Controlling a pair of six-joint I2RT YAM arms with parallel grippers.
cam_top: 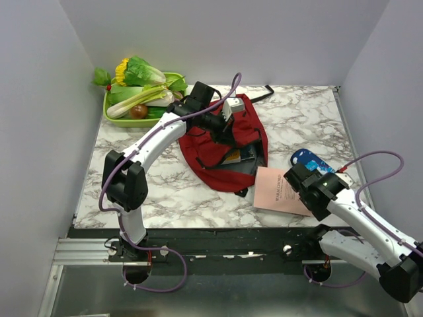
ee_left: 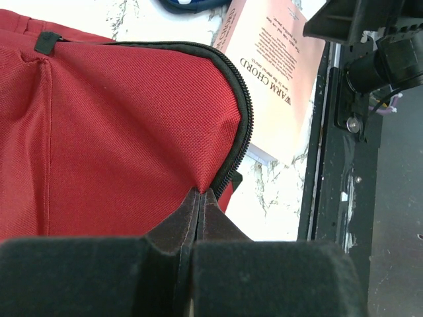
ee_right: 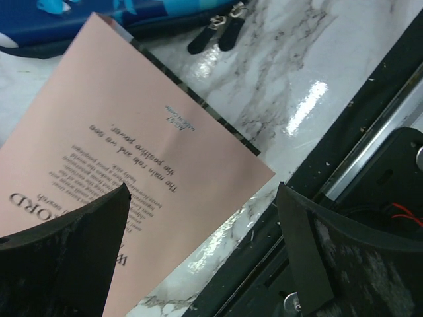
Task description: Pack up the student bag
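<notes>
The red student bag (cam_top: 215,173) lies on the marble table, its mouth held apart, with a yellowish item (cam_top: 232,156) and something dark inside. Its flap's zipper edge (ee_left: 239,112) is pinched in the tips of my left gripper, which is shut. A pink book (cam_top: 276,191) rests flat to the right of the bag, cover text facing up. Above the book's right end hangs my right gripper, fingers wide apart, nothing between them. Behind the book lies a blue pencil case (cam_top: 310,160), partly hidden by the right arm in the top view.
A green basket (cam_top: 132,123) full of vegetables stands at the back left. A black strap (cam_top: 263,96) trails behind the bag. The table's front edge (cam_top: 198,231) runs close to the book. Marble is bare at the front left and back right.
</notes>
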